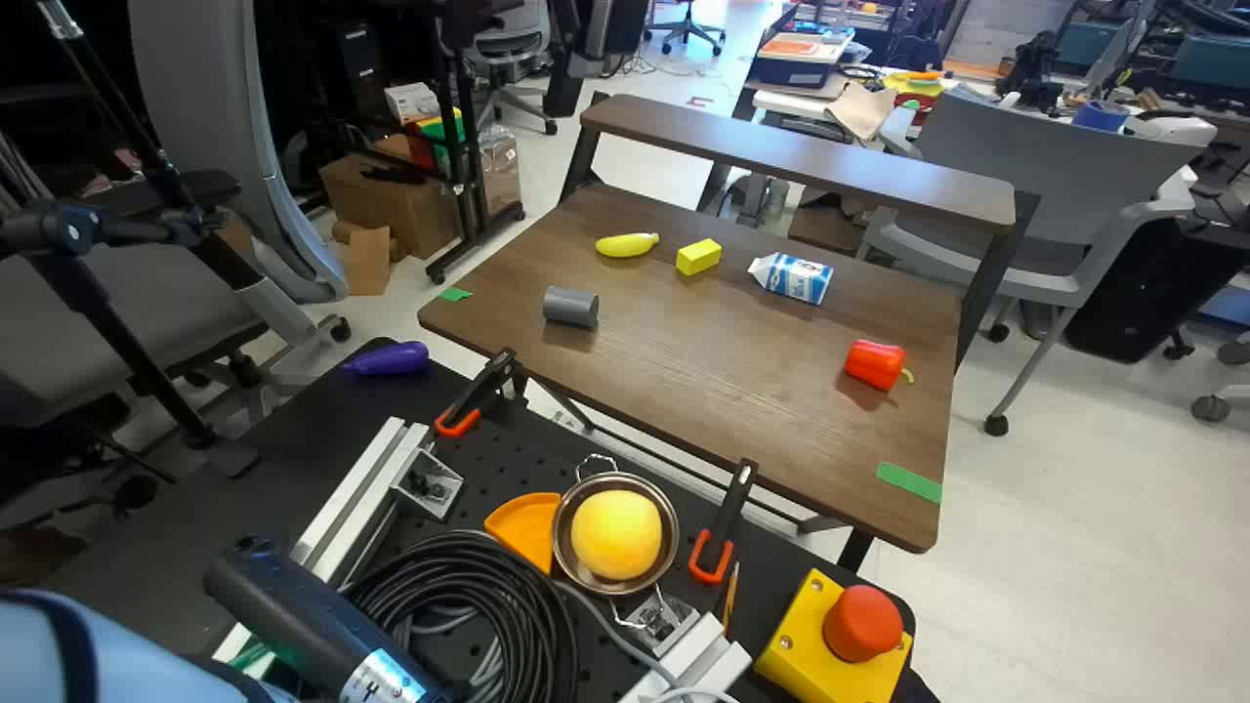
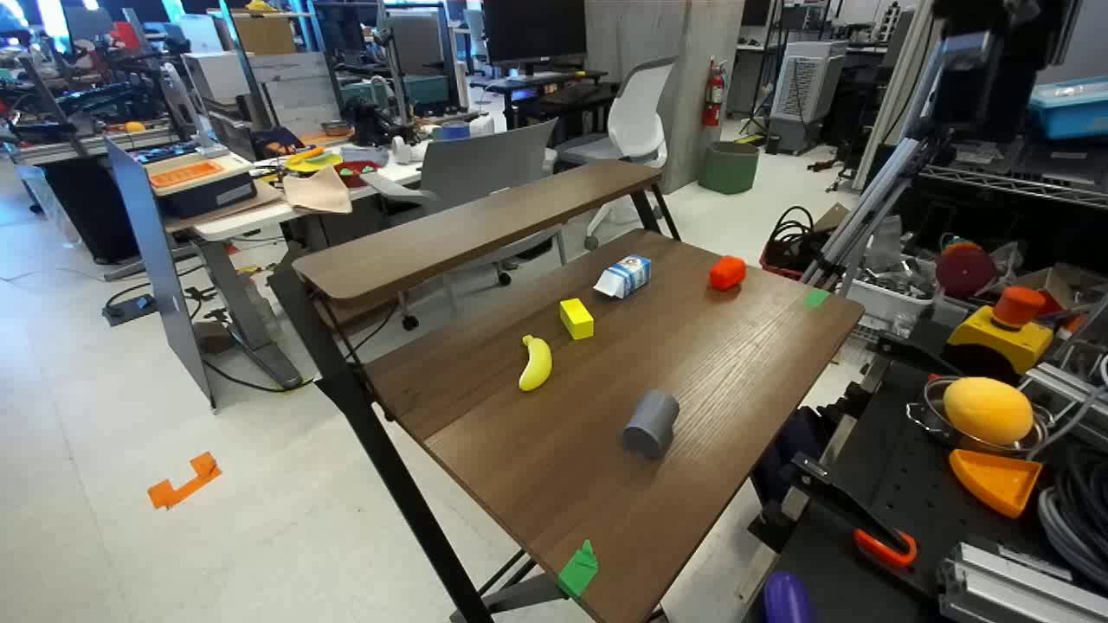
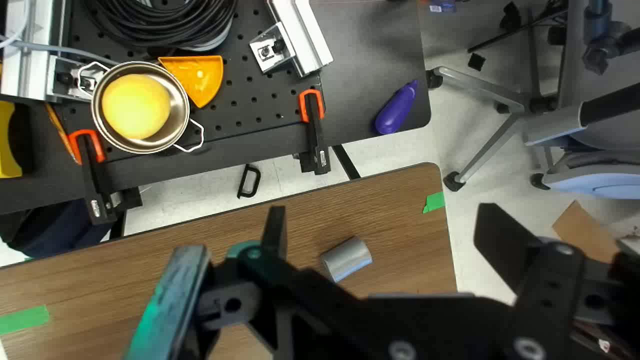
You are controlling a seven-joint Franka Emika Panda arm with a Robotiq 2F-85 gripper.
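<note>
In the wrist view my gripper is open, its two dark fingers point(image 3: 274, 231) wide apart with nothing held between them. Beyond it, on the brown table point(image 1: 703, 363), lies a grey cylinder point(image 3: 346, 259) on its side, partly hidden by the gripper body. Further back on the table are a yellow banana point(image 1: 627, 245), a yellow block point(image 1: 698, 257) and a blue-and-white milk carton point(image 1: 791, 277). A red pepper point(image 1: 875, 364) lies towards the right end. The gripper shows at the top edge in both exterior views.
A black pegboard bench point(image 3: 258, 114) beside the table carries a metal pot point(image 3: 180, 99) with a yellow ball point(image 3: 137, 107) in it, an orange wedge point(image 3: 195, 78), a purple eggplant point(image 3: 397, 108), clamps and cables. A raised shelf point(image 1: 809, 164) spans the table's back edge.
</note>
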